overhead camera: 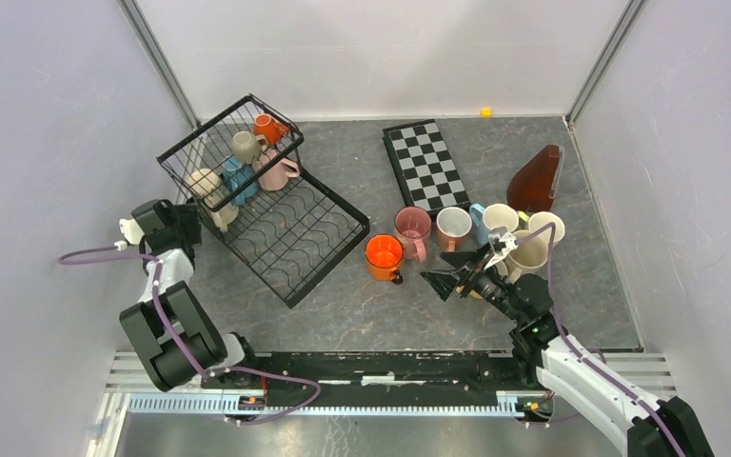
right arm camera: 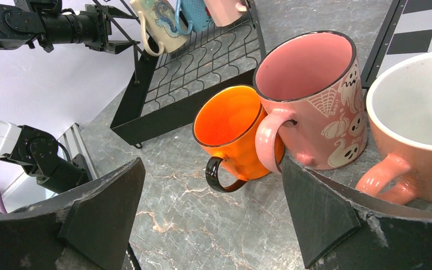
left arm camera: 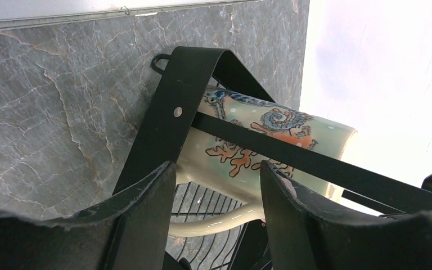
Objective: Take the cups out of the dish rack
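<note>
A cream mug with a coral and sea pattern (left arm camera: 292, 132) lies tilted in the dish rack (overhead camera: 290, 238), behind a rack bar. In the left wrist view its handle (left arm camera: 219, 221) shows between the spread fingers of my left gripper. That gripper is open at the rack's left side; whether a finger touches the mug I cannot tell. Blue (overhead camera: 238, 179), pink (overhead camera: 276, 171), grey-green (overhead camera: 246, 146) and orange-red (overhead camera: 268, 129) mugs also sit in the rack. My right gripper is open and empty, over the counter near an orange mug (right arm camera: 230, 126).
Beside the orange mug stand a dark pink mug (overhead camera: 412, 225) and a white-lined one (overhead camera: 453, 227), with several more near the right arm. A chessboard (overhead camera: 428, 164) and a brown container (overhead camera: 536, 179) lie behind. Front-centre counter is clear.
</note>
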